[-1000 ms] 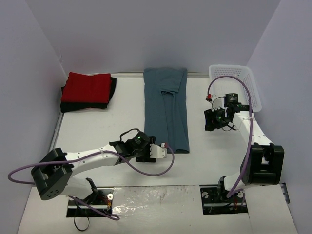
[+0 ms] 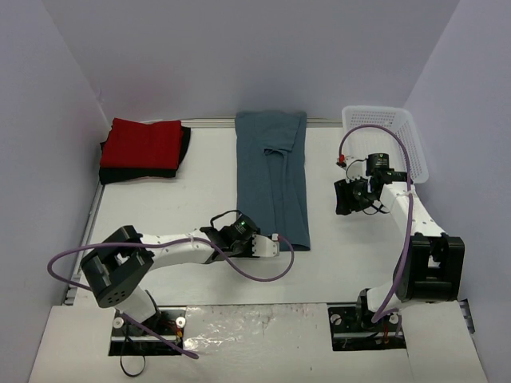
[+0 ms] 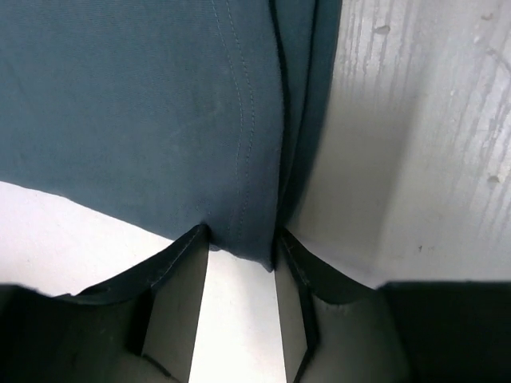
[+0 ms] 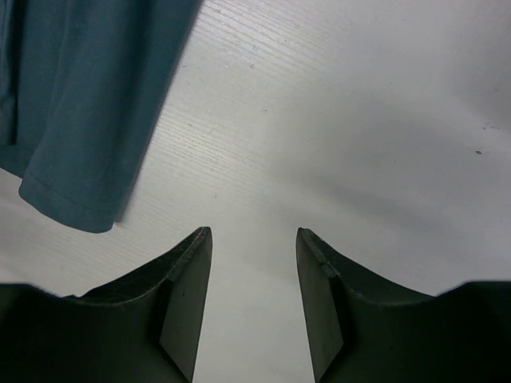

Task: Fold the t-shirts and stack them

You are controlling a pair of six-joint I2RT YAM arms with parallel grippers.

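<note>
A dark teal t-shirt (image 2: 259, 171) lies folded lengthwise into a long strip in the middle of the table. In the left wrist view, one corner of the shirt (image 3: 160, 104) sits between the fingers of my left gripper, which stands part open. The cloth creases near the left fingertip. From above, the left arm covers the shirt's near left corner. My right gripper is open over bare table, to the right of the shirt, with nothing between its fingers.
Folded red and black shirts (image 2: 140, 148) are stacked at the back left. A white basket (image 2: 415, 152) stands at the back right, partly behind the right arm. Bare table lies left of the shirt and between it and the right arm.
The left arm has shifted right and slightly toward the back, its gripper now further over the shirt's near end. The shirt and right arm look unmoved.
</note>
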